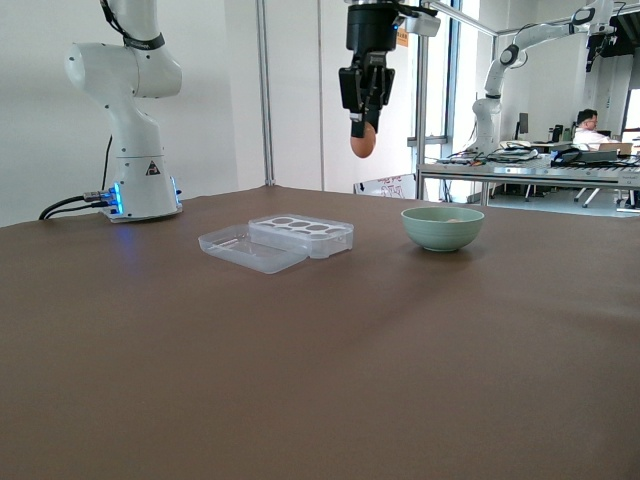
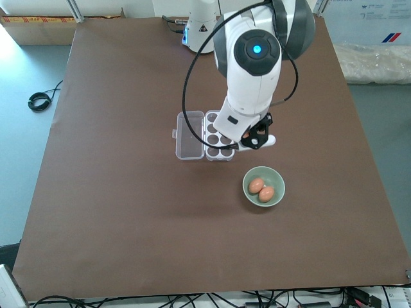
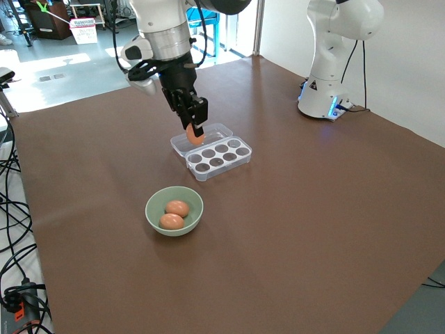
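My gripper is shut on a brown egg, held in the air above the table; in the right view the held egg appears over the plastic egg carton. The carton's lid lies open, and its cups that show are empty. A green bowl sits nearer the left camera than the carton, holding two brown eggs.
The brown table is clear around the carton and bowl. The white base of a robot arm stands at the table's back. Cables run along one table edge.
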